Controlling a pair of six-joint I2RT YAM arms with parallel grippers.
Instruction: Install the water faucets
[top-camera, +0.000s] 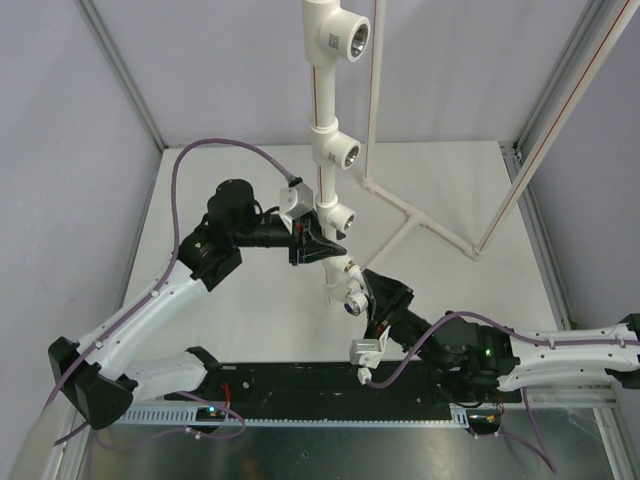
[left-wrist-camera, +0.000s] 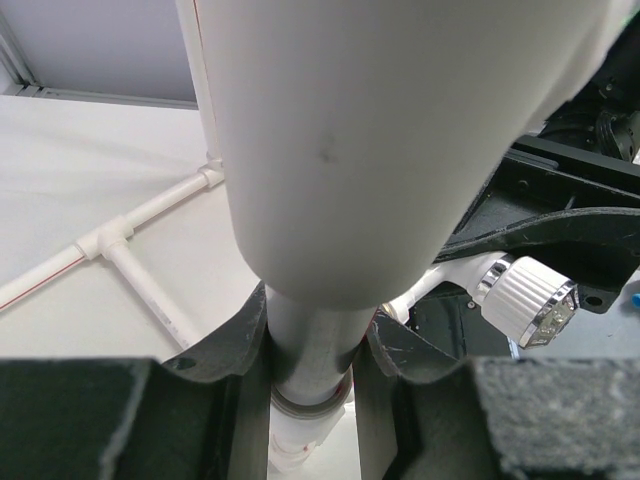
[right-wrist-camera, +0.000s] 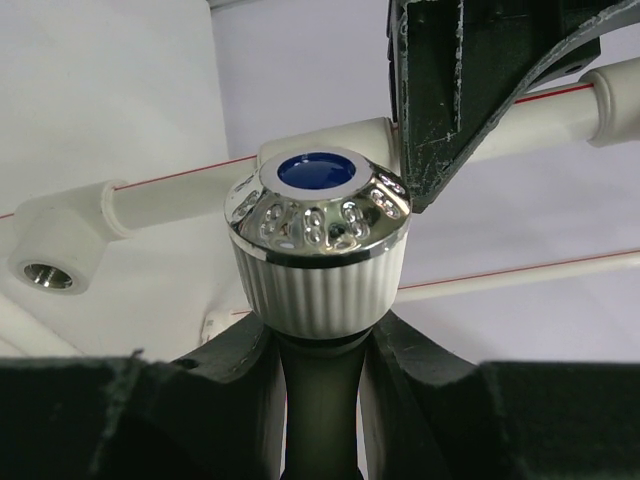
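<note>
The white upright pipe (top-camera: 326, 100) carries several side sockets along its length. My left gripper is shut on this pipe, just below a wide white fitting (left-wrist-camera: 330, 170) that fills much of the left wrist view. A faucet (left-wrist-camera: 525, 300), with a ribbed white knob and chrome end, is held by my right gripper, which is shut on it below the knob. Its blue cap (right-wrist-camera: 317, 170) faces the right wrist camera. In the top view the faucet's brass end meets the mouth of the low socket (top-camera: 341, 263); how deep it sits cannot be told.
Thin white pipes (top-camera: 430, 222) run over the pale panel behind the upright. An open socket (right-wrist-camera: 50, 275) shows at left in the right wrist view. Both grippers work close together at the pipe. Bare panel (top-camera: 220, 310) lies to the left.
</note>
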